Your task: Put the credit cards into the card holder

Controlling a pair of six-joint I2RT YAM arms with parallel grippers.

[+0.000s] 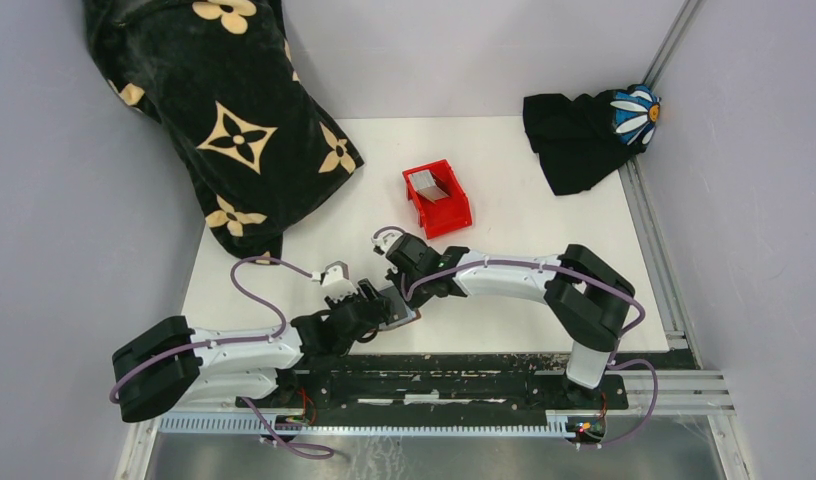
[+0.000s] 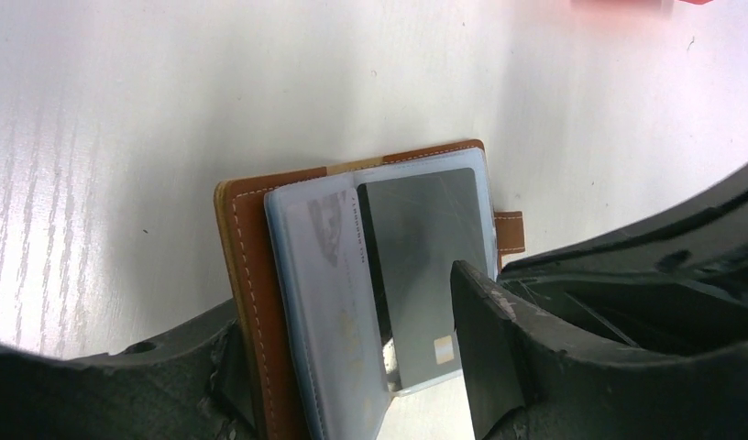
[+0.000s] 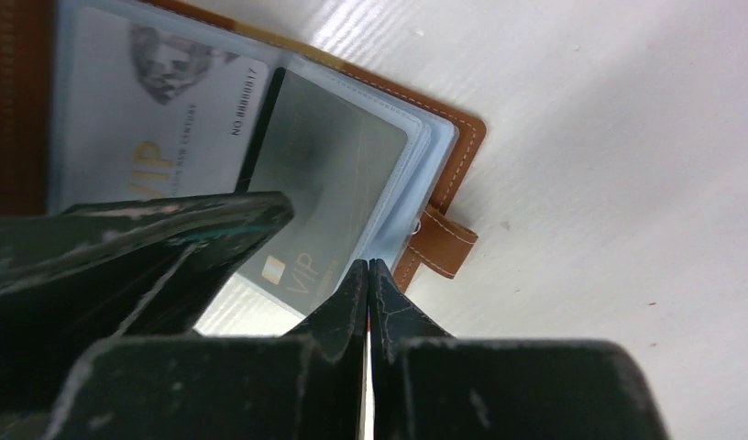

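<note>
The brown card holder [image 2: 253,312] lies spread on the table between the arms, with clear sleeves. A silver VIP card [image 3: 182,119] is in its left sleeve and a dark grey VIP card [image 3: 329,165] in its right. My left gripper stands open, its fingers spread over the holder's left part, one tip above the grey card. My right gripper is shut with nothing between its fingers. Its tips are at the holder's right edge, just below the brown strap tab [image 3: 441,243], which lies outside them.
A red box [image 1: 449,215] holding a whitish card stack [image 1: 427,185] stands behind the right gripper. A dark patterned blanket [image 1: 234,130] covers the back left, and black cloth [image 1: 574,145] lies at the back right. The right table is clear.
</note>
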